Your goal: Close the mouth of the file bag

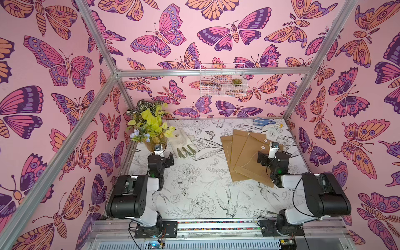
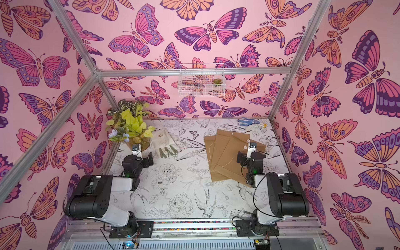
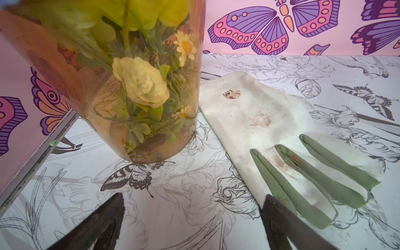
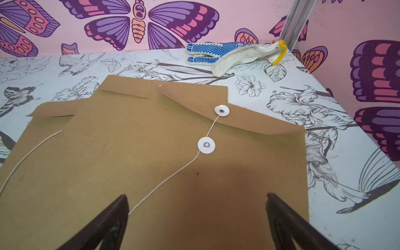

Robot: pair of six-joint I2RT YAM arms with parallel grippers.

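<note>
Several brown kraft file bags (image 1: 245,166) lie overlapped on the right of the table. The top bag (image 4: 250,175) has a folded flap (image 4: 266,125) with a white button (image 4: 221,110), a second button (image 4: 206,145) below it, and a loose white string. My right gripper stands open over the bags, nothing between its fingers. My left gripper stands open on the left side, facing a vase of flowers (image 3: 150,125) and a pale glove with green fingertips (image 3: 254,112), with nothing between its fingers.
A blue-dotted glove (image 4: 216,49) and a white-and-yellow glove (image 4: 245,56) lie at the back right, behind the bags. A white wire basket (image 1: 223,89) hangs on the back wall. The middle front of the table is clear.
</note>
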